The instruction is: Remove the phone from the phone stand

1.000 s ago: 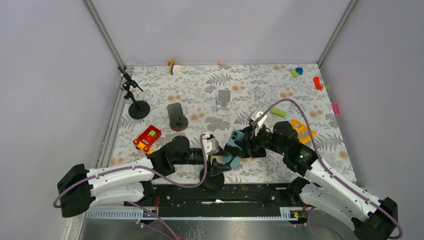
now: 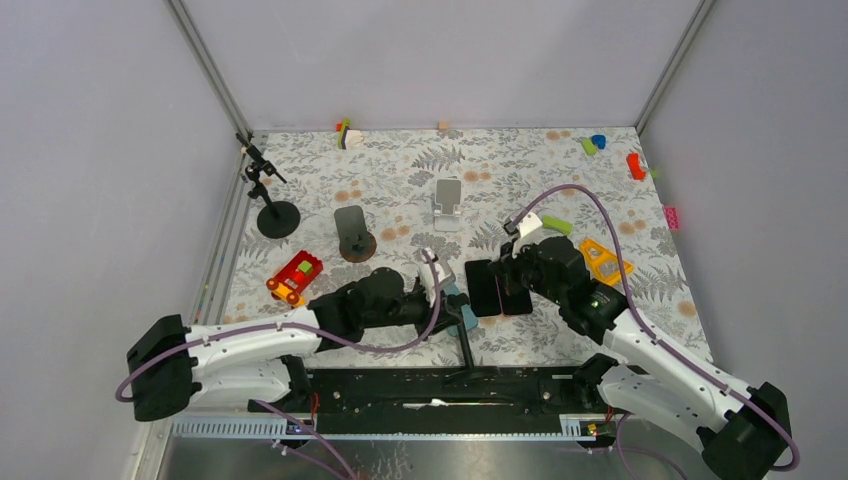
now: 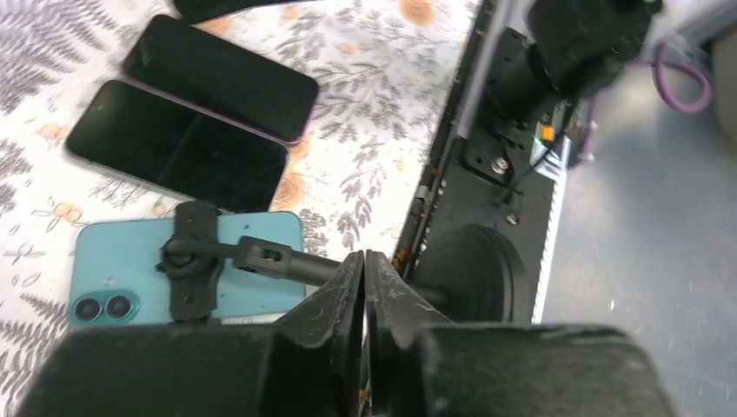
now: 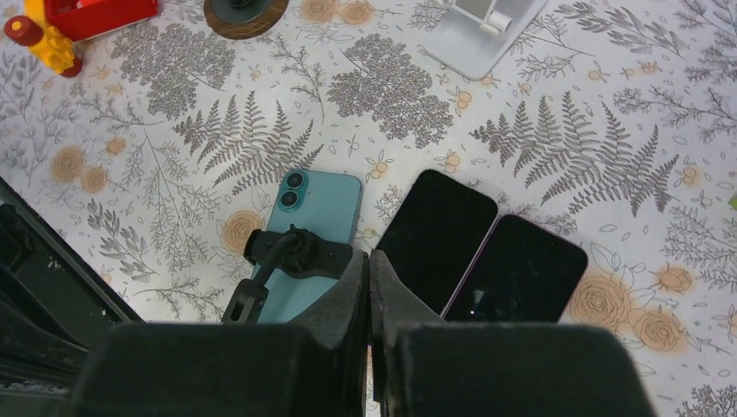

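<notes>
The teal phone (image 3: 113, 256) lies camera side up on the patterned cloth. Across its back sits the black clamp (image 3: 193, 282) of the phone stand, whose arm runs to a round black base (image 3: 474, 274) near the table's front edge. In the left wrist view my left gripper is shut and empty, its fingertips in front of the stand's arm. My right gripper is shut with nothing between its fingers. From above it, the phone (image 4: 323, 204) and clamp (image 4: 326, 258) appear just left of its tips, outside the fingers.
Two dark phones (image 4: 434, 234) (image 4: 521, 269) lie side by side to the phone's right. A grey and white stand (image 2: 447, 200) and another stand (image 2: 351, 232) are farther back. The red toy truck (image 2: 296, 272) is at left. Cloth behind the phones is clear.
A second ago the phone and stand were raised and tilted between both grippers. They now lie flat on the cloth. My right gripper closed its fingers but missed the teal phone, catching nothing between them. The left gripper has moved right and turned.
</notes>
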